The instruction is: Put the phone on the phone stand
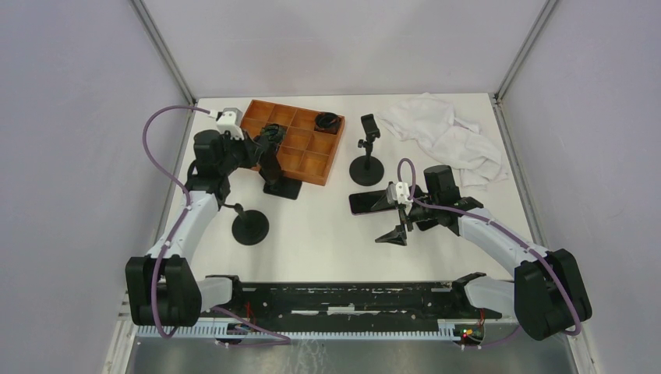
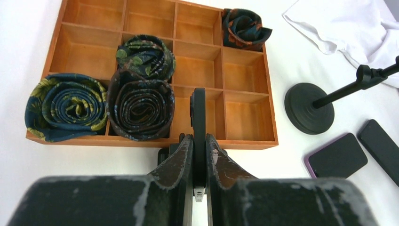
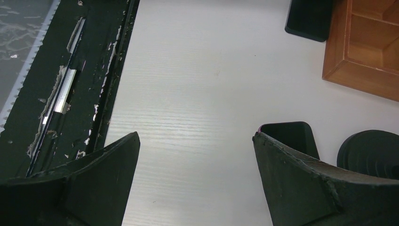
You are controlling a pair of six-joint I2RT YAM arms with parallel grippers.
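My left gripper (image 1: 253, 152) is over the front-left of the wooden organizer, shut on a dark phone (image 2: 199, 117) seen edge-on, standing upright between the fingers above a dark stand base (image 1: 284, 189); whether it rests on that stand is hidden. A tall phone stand (image 1: 366, 167) stands at the middle back, another round stand (image 1: 250, 227) at the front left. My right gripper is open, low beside two phones lying on the right of the table, one with a purple edge (image 2: 335, 156), the other black (image 2: 380, 148).
The wooden organizer (image 2: 247, 115) holds several rolled patterned cloths (image 2: 141, 106) in its compartments. A white cloth (image 1: 452, 140) lies at the back right. The front middle of the table is clear.
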